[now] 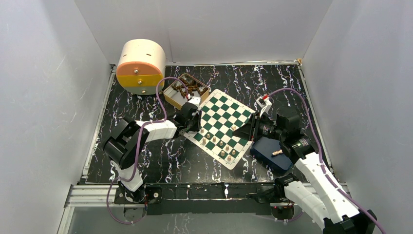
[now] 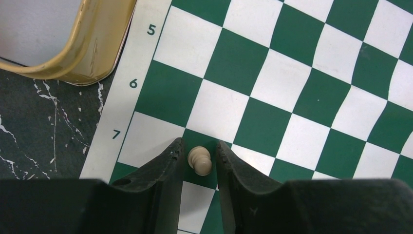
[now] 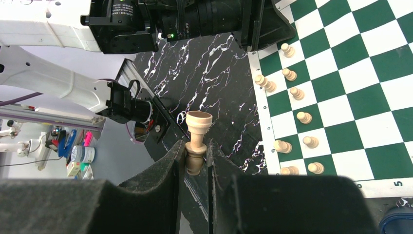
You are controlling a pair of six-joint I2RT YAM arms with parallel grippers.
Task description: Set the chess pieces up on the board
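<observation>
A pale wooden pawn [image 2: 201, 163] stands on a green square near the corner of the board [image 2: 122, 100], by the number 7. My left gripper is open around it, with a gap on either side. Several more pale pieces, such as this pawn [image 3: 304, 117], stand in two rows along one edge in the right wrist view. Raised over the board, my right gripper is shut on a pale piece with a flared, cup-like end [image 3: 198, 121].
Dark brown pieces lie in the gold-rimmed box [image 1: 170, 101] behind my left arm. A blue case [image 1: 265, 153] with one pale piece [image 1: 277, 152] on it is right of the board. The drawer cabinet [image 1: 141, 58] stands at the back left.
</observation>
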